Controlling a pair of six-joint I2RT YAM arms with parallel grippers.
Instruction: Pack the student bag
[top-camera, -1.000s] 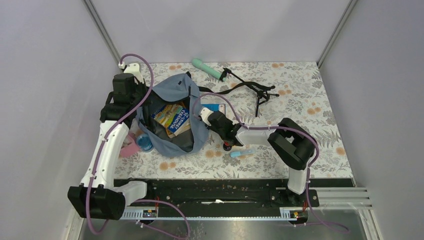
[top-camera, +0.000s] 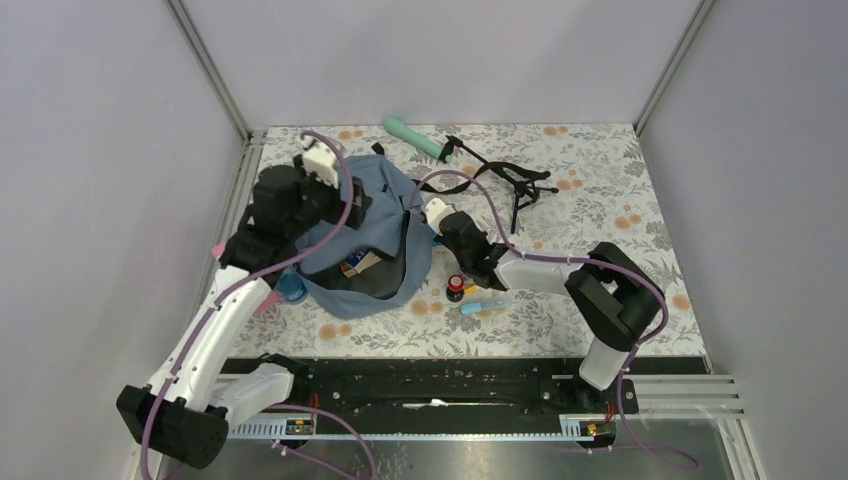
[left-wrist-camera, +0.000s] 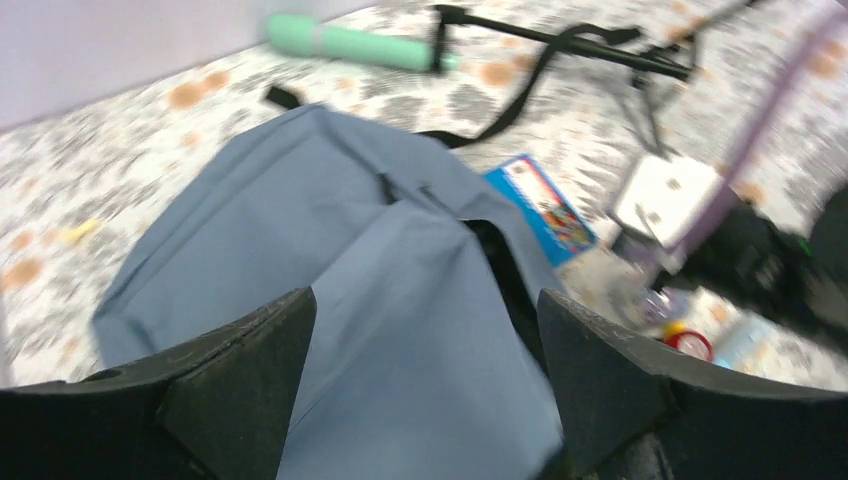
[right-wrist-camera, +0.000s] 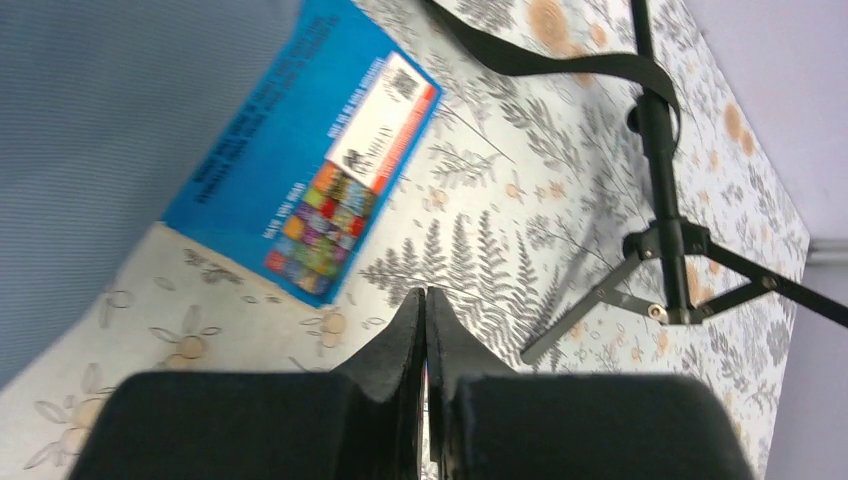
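Note:
The grey-blue bag lies on the left of the table. Its flap covers part of the opening, where a corner of a blue and yellow book shows. Beside the bag's right side lies a blue book with a white label; the left wrist view shows this blue book flat on the cloth, partly tucked against the bag. Above the bag, my left gripper is open, its fingers wide apart and empty. My right gripper is shut with nothing between its fingertips, the book ahead and left of them.
A black folding stand and a green tube lie behind. Near the right gripper are a red-capped bottle and a light blue item. A blue cup stands left of the bag. The table's right side is clear.
My left gripper let go of the bag's edge and moved up and right; the flap fell over the opening. The right gripper moved right.

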